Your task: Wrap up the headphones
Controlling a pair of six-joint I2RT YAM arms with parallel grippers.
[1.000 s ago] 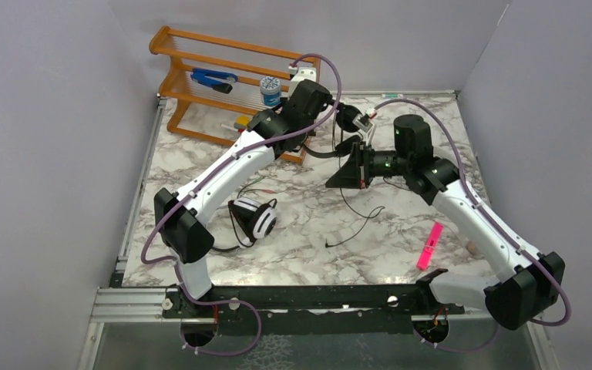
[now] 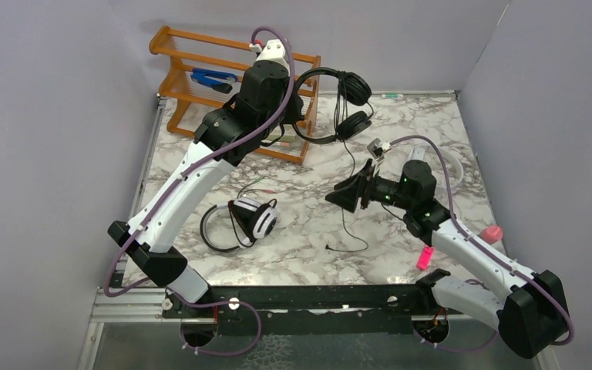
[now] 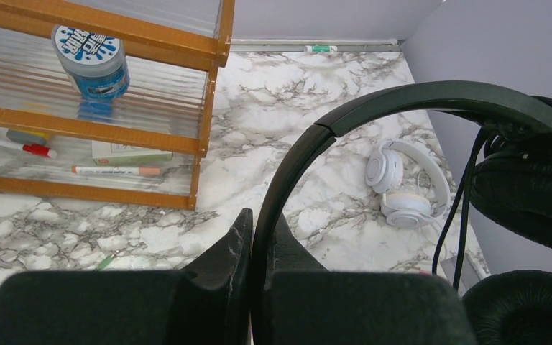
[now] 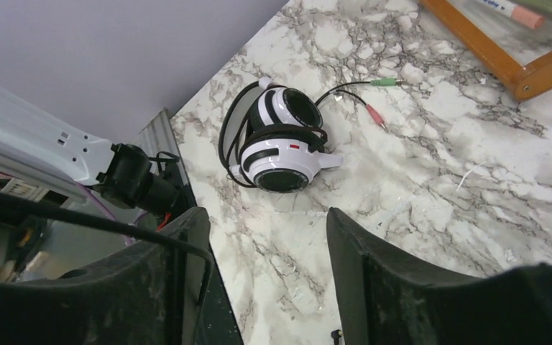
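Observation:
Black headphones hang in the air at the back centre of the top view, their headband (image 2: 314, 72) held by my left gripper, which is shut on it. Both black ear cups (image 2: 354, 89) dangle to the right, with part of the cable (image 2: 339, 112) gathered around them. The rest of the cable runs down past my right gripper, and its plug end (image 2: 328, 247) lies on the table. My right gripper is open and well above the table, its fingers apart. A blurred cable stretch (image 4: 100, 224) crosses one finger; nothing shows gripped between the fingertips.
White-and-black headphones (image 2: 254, 220) with their cord around them lie at the left front. A wooden rack (image 2: 171, 65) stands at the back left. White headphones (image 3: 410, 180) rest at the right, and a pink object (image 2: 425, 258) is near the front.
The left arm has moved left and toward the back, carrying the black headphones. My right gripper has opened and come slightly forward. The loose cable on the table has shifted.

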